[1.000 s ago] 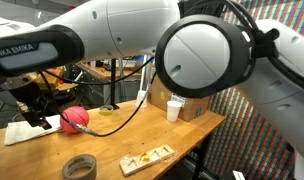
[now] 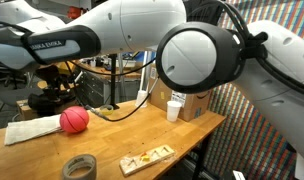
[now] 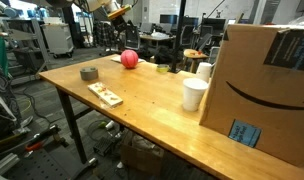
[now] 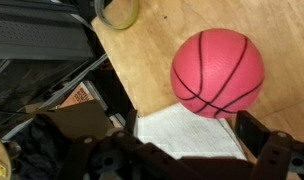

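Note:
My gripper is open, its dark fingers spread at the bottom of the wrist view with nothing held between them. Below it on the table lie a red ball (image 4: pixel 218 73) with black seams and a white cloth (image 4: pixel 182 132). Exterior view 1 has the gripper (image 2: pixel 54 84) raised above and behind the ball (image 2: pixel 74 120), with the cloth (image 2: pixel 32 130) flat to the ball's left. From the other side, the ball (image 3: pixel 129 59) rests near the table's far end.
A grey tape roll (image 2: pixel 79 168) and a pale tray (image 2: pixel 147 158) holding small items lie on the near side. White cups (image 3: pixel 193 95) and a large cardboard box (image 3: pixel 262 90) occupy the other end. Mid-table is mostly bare wood.
Over the last second my gripper has risen from low beside the ball and cloth, moving slightly right in exterior view 1. Ball and cloth look unmoved.

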